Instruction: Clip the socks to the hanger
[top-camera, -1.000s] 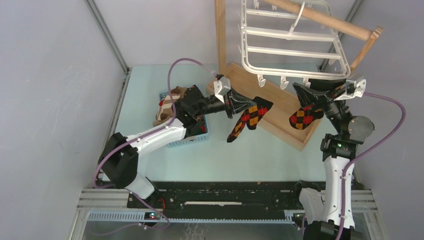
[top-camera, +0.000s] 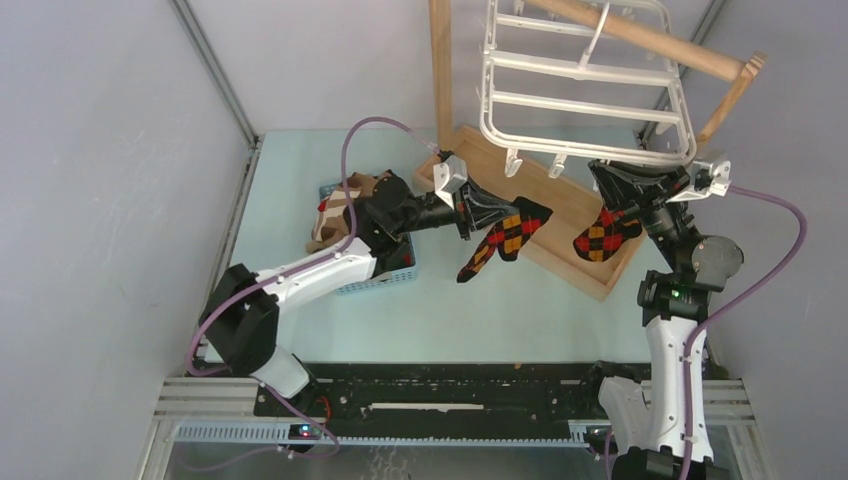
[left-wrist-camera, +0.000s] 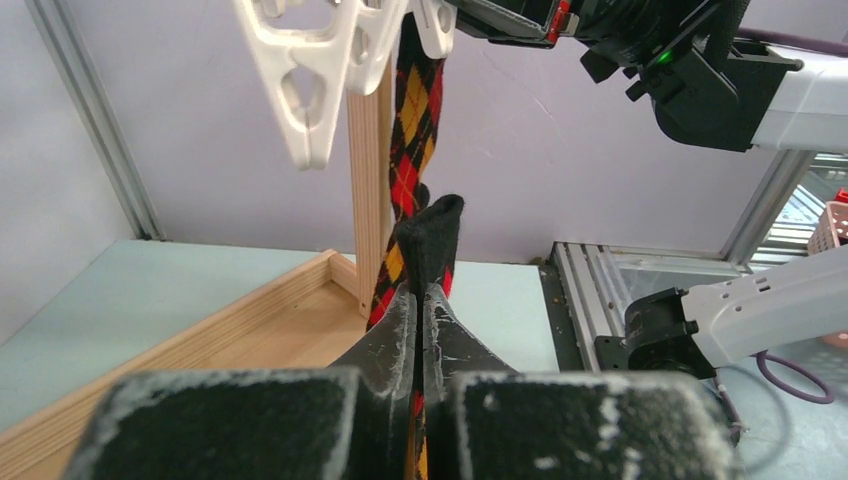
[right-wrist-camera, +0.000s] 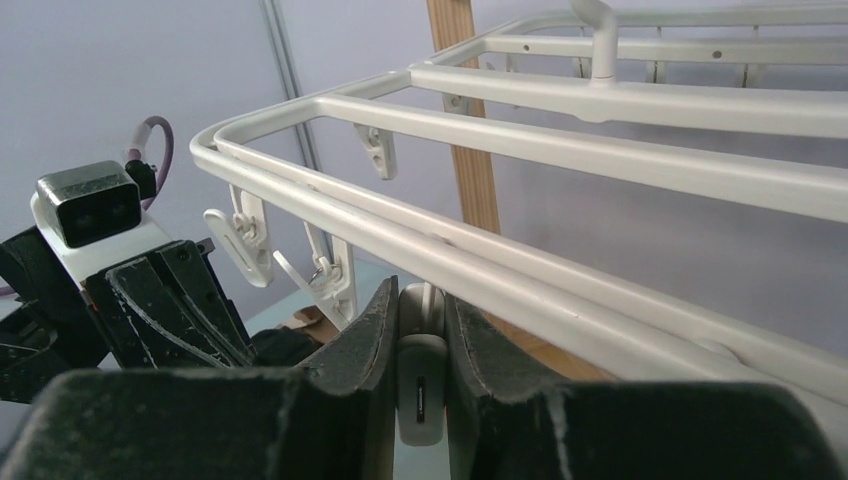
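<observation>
My left gripper is shut on an argyle sock (top-camera: 500, 240), whose dark end (left-wrist-camera: 430, 228) pokes up above the fingertips. A second argyle sock (top-camera: 605, 238) hangs under my right gripper at the white hanger (top-camera: 590, 154), seen behind the first in the left wrist view. My right gripper is shut on a white clip under the hanger's near rail, largely hidden by the fingers; whether it pinches that sock cannot be told. Other clips (right-wrist-camera: 245, 235) hang along the rail.
A wooden tray (top-camera: 560, 215) lies beneath the hanger. A blue basket (top-camera: 375, 282) with more socks is under my left arm. Wooden posts (top-camera: 441, 70) and a beam carry the hanger. The table's front part is clear.
My left gripper and its sock have shifted slightly right. My right gripper and the hanger's near edge have moved slightly left, and the hanging sock has swung a little.
</observation>
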